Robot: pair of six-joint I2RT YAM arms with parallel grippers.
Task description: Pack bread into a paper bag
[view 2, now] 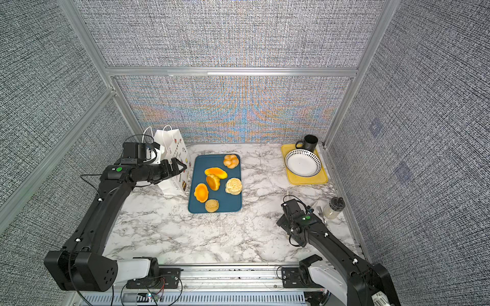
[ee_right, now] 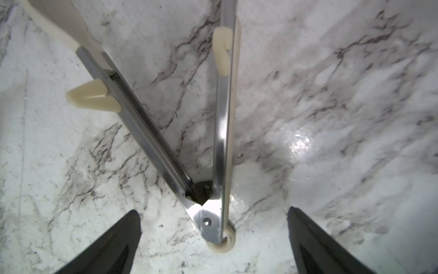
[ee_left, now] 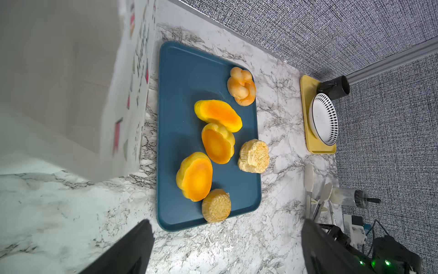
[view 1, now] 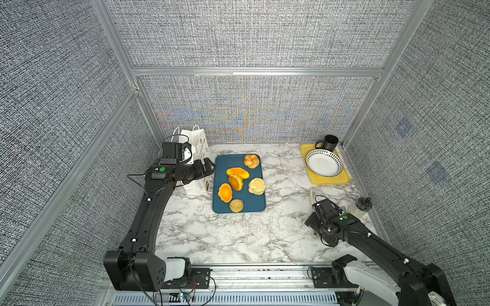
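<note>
A white paper bag (view 1: 203,145) with rope handles stands at the back left, its near side partly hidden by my left arm. Beside it lies a blue tray (ee_left: 173,82) carrying several breads: a knotted roll (ee_left: 241,86), a pale round one (ee_left: 254,156), a small brown round one (ee_left: 216,206) and yellow-orange pieces (ee_left: 195,176). My left gripper is open above the table by the bag, nothing between its fingers. At the right front, my right gripper stands open over metal tongs (ee_right: 221,137), whose joined end shows between the fingers without being gripped.
A yellow tray (view 1: 319,179) at the back right bears a white bowl (view 1: 324,163) and a black mug (view 1: 330,142). Near the right wall stand a clear jar (view 2: 334,207) and some utensils (ee_left: 309,178). The table's front middle is bare.
</note>
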